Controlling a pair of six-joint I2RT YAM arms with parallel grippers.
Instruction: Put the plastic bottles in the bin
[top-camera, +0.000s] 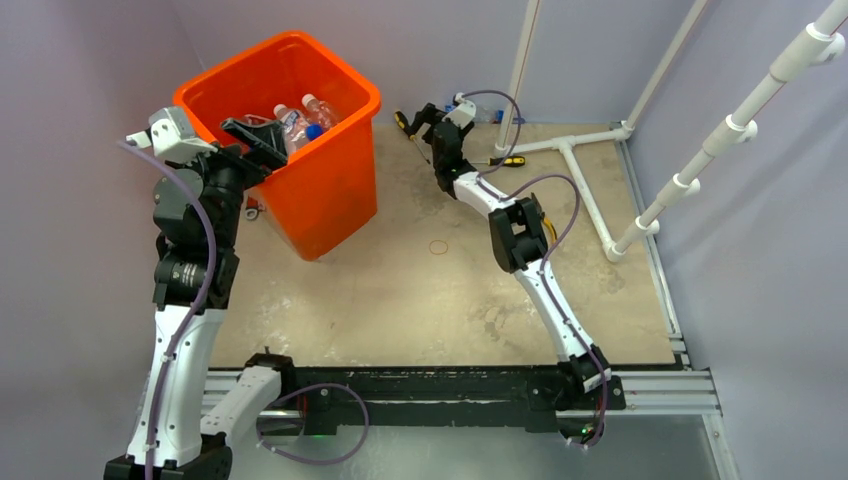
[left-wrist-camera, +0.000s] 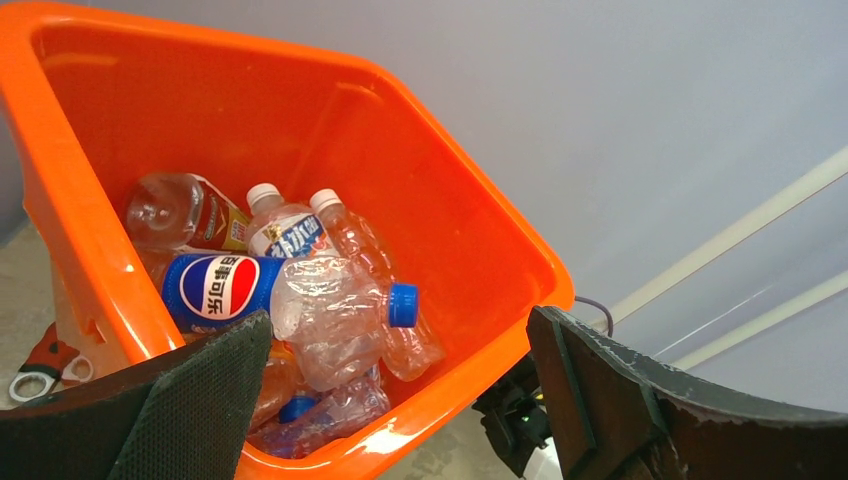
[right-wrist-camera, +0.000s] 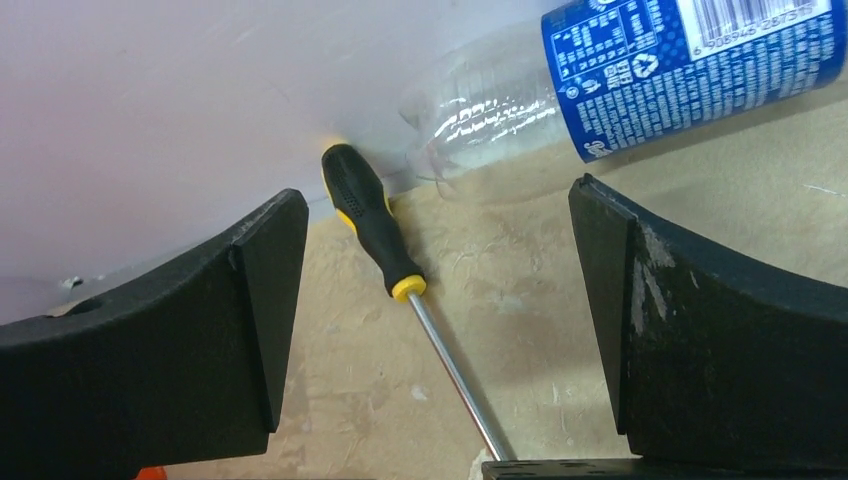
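A clear bottle with a blue label (right-wrist-camera: 700, 75) lies on the board against the back wall, at the upper right of the right wrist view. My right gripper is open just in front of it, nothing between the fingers. From above, the right gripper (top-camera: 430, 118) hides most of that bottle. The orange bin (top-camera: 325, 200) stands at the left and holds several bottles, among them a Pepsi bottle (left-wrist-camera: 340, 310) with a blue cap lying on top. Over the bin's near left rim hangs my left gripper, open and empty.
A black-and-yellow screwdriver (right-wrist-camera: 385, 235) lies between the right fingers' view, close to the bottle's base. Another yellow-black handle (top-camera: 512, 161) is right of the right gripper. White pipes (top-camera: 590, 190) stand at the right. The board's middle is clear apart from a thin ring (top-camera: 438, 247).
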